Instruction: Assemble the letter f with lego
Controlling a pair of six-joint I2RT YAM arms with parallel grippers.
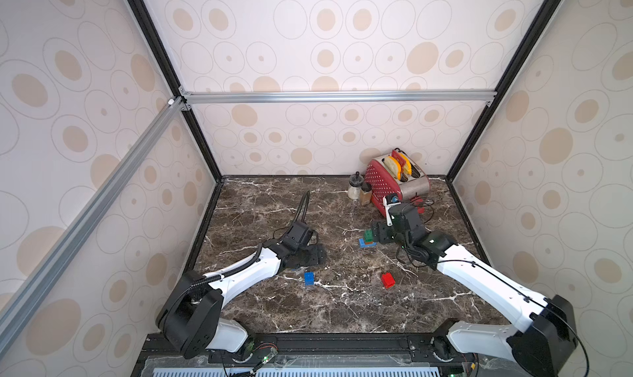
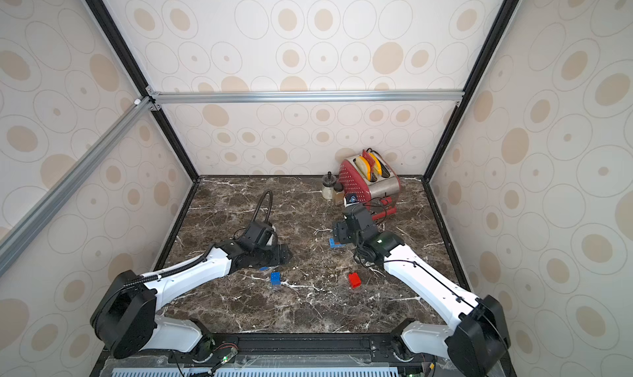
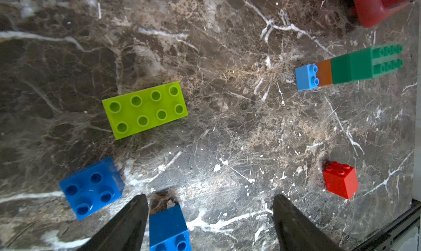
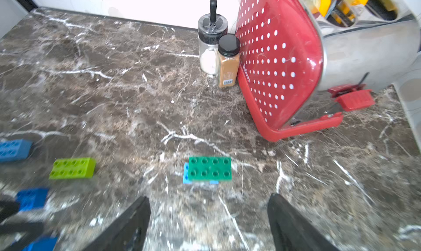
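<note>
A brick stack stands on the table: a light blue brick [image 3: 305, 77] at its foot, an orange brick [image 3: 325, 72] above that, and green bricks [image 3: 350, 67] on top. From above, the right wrist view shows mostly the top green brick [image 4: 209, 168]. My right gripper is open, above and apart from the stack, nothing between its fingers. My left gripper is open over the table, also empty. Below it lie a lime green brick [image 3: 145, 109] and two blue bricks, one left [image 3: 91, 187], one near its left finger [image 3: 168, 229].
A red brick [image 1: 388, 280] lies alone at the front right. Behind the stack stand a red toaster [image 4: 280, 62] and two spice jars [image 4: 228, 62]. Another blue brick [image 4: 15, 150] shows at the right wrist view's left edge. Table between stack and jars is bare.
</note>
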